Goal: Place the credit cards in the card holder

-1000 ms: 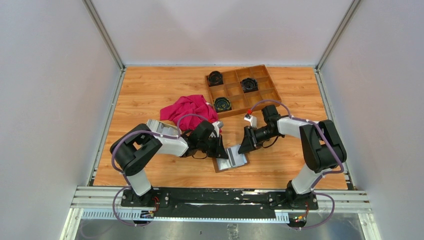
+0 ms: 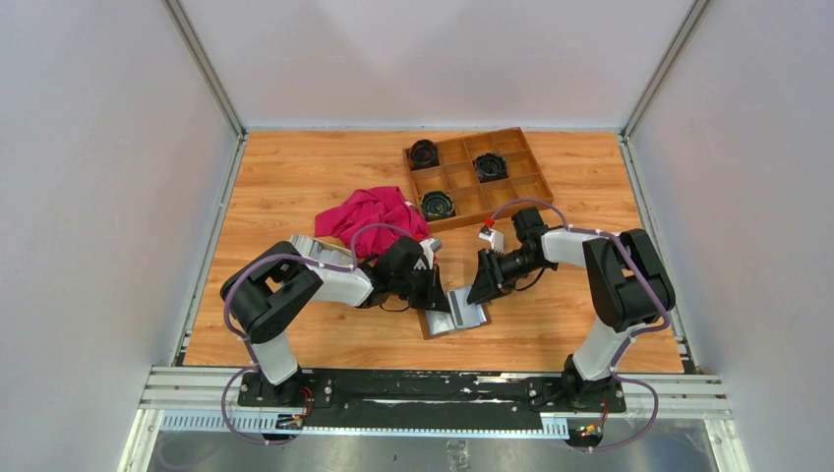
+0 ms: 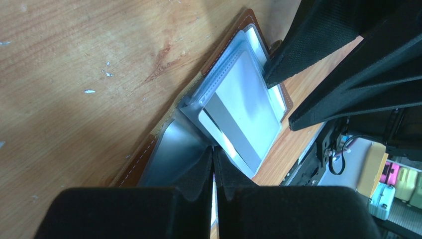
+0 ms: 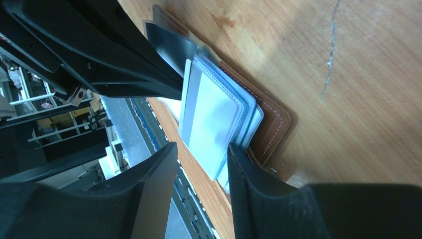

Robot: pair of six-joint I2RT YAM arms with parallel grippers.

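Observation:
The brown leather card holder [image 4: 272,122] lies open on the table, with clear sleeves and white cards [image 3: 247,99] in it; one card [image 4: 206,122] with a grey stripe lies along the sleeve edges. My left gripper is shut over the holder's left part, its tips at the card's edge, nothing visible between its fingers. My right gripper is part open at the holder's right end, its fingertips beside the card and sleeve, straddling the right end in the left wrist view.
A wooden compartment tray [image 2: 462,172] with black bowls stands at the back. A pink cloth [image 2: 364,211] and a box of grey and white things sit to the left, behind the left arm. The table at the far left and right is clear.
My right gripper and arm have shifted very slightly toward the holder and the front. My left gripper has hardly moved, still at the same place on the holder.

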